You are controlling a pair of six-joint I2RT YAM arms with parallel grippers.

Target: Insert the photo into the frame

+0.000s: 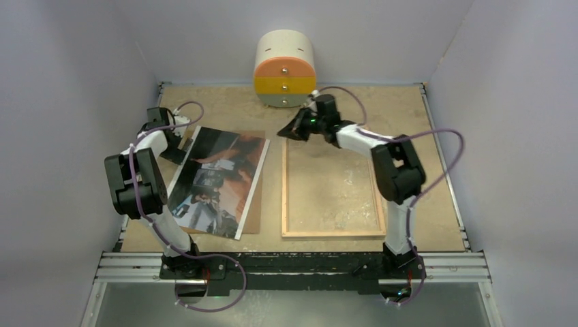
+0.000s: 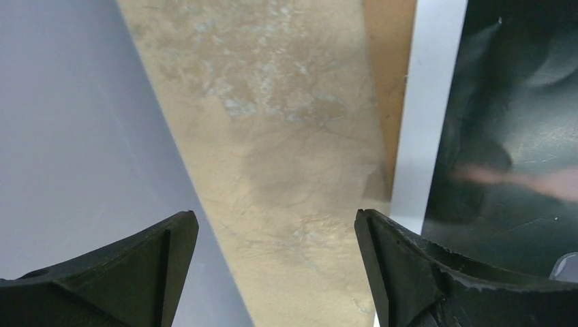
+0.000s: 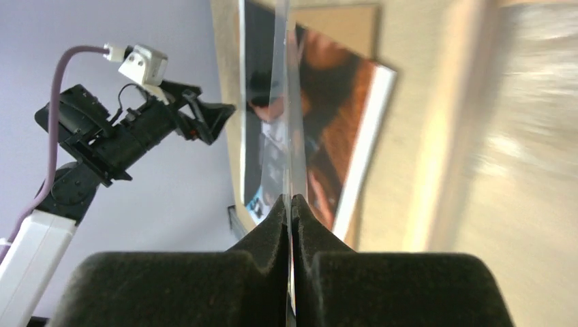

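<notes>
The photo (image 1: 221, 180), dark with a lit scene and white strips along its long sides, lies tilted at the left of the table. A brown board (image 1: 253, 216) shows beneath it. To the right, the wooden frame (image 1: 284, 197) lies flat. My left gripper is open at the photo's upper left edge, with one finger beside the white strip (image 2: 429, 88) and nothing between the fingers. Between photo and frame, toward the back, my right gripper is shut on a thin clear sheet (image 3: 298, 146) seen edge-on, reaching up past the fingertips.
At the back middle stands a rounded cabinet (image 1: 285, 65) with colored drawers, close behind the right gripper. The right arm (image 1: 399, 167) passes over the wooden frame. Walls border the table on the left, back and right. Bare table (image 1: 436, 204) shows on the right.
</notes>
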